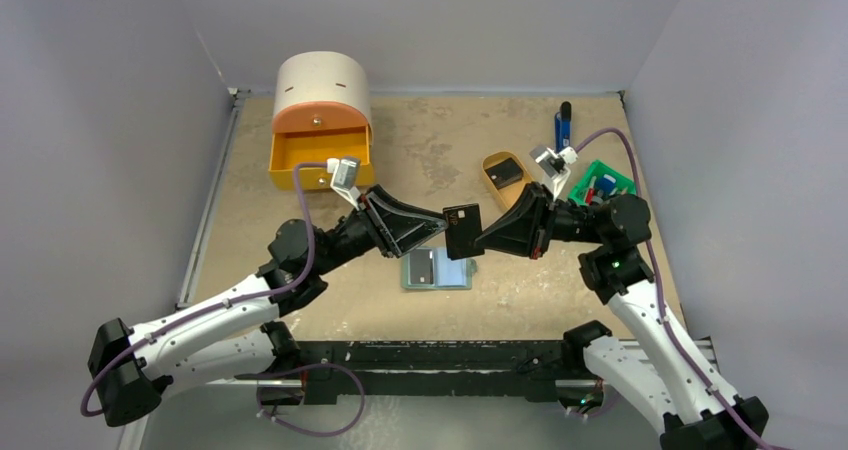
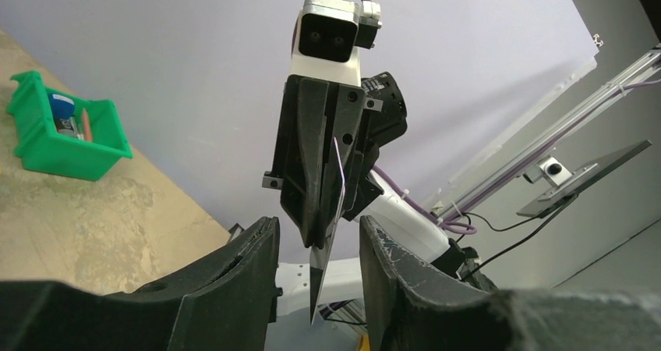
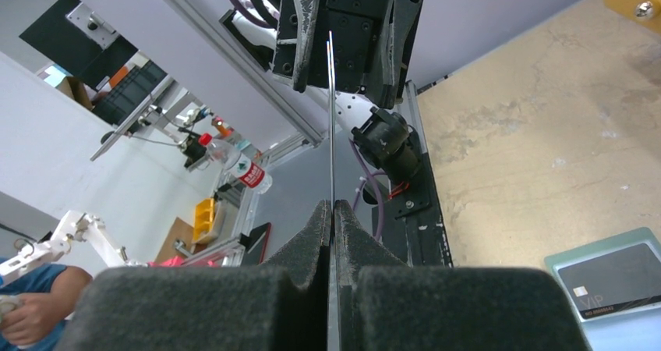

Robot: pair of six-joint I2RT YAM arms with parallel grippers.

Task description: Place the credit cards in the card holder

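A black credit card (image 1: 463, 232) is held up over the table, with my right gripper (image 1: 481, 242) shut on its edge. Seen edge-on in the right wrist view, the card (image 3: 332, 125) rises as a thin line from between the right fingertips. My left gripper is part open; its two fingers stand either side of the card's (image 2: 316, 285) far edge, with gaps showing on both sides. Below on the table lies the open card holder (image 1: 437, 282), a grey VIP card (image 3: 612, 279) in one side and a light blue panel in the other.
A yellow tray (image 1: 493, 158) with another dark card (image 1: 505, 173) lies behind the right gripper. The green bin (image 1: 617, 176) with small items and a blue tool (image 1: 563, 127) are at the right. A drawer box (image 1: 320, 85) stands back left. Table front is clear.
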